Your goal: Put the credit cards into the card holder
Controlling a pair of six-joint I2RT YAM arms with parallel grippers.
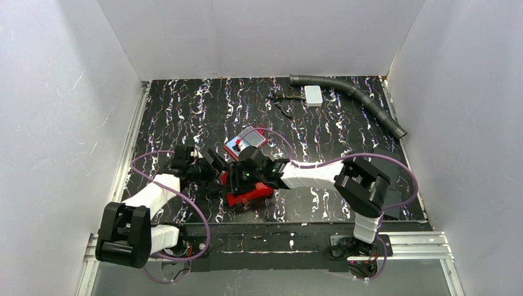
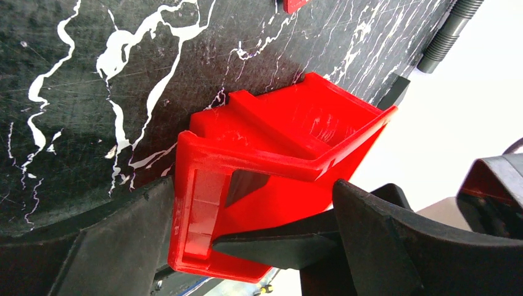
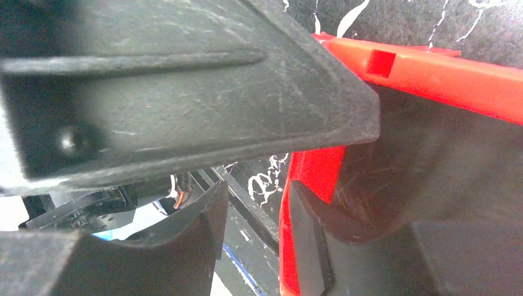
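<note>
The red card holder (image 1: 250,195) lies on the black marbled table, largely under my right gripper (image 1: 237,179) in the top view. In the left wrist view the holder (image 2: 290,135) is tipped slightly, its open frame facing my left gripper, whose dark fingers stand wide apart at its near end. In the right wrist view my right gripper's fingertips (image 3: 256,194) are a short way apart at the holder's red wall (image 3: 314,172); whether anything thin is between them is unclear. A blue-and-red flat item (image 1: 243,139), perhaps cards, lies just behind the holder.
Pliers (image 1: 284,98), a white box (image 1: 312,95) and a long corrugated hose (image 1: 351,92) lie at the back right. The back left of the table is clear. White walls surround the table on three sides, and purple cables loop over both arms.
</note>
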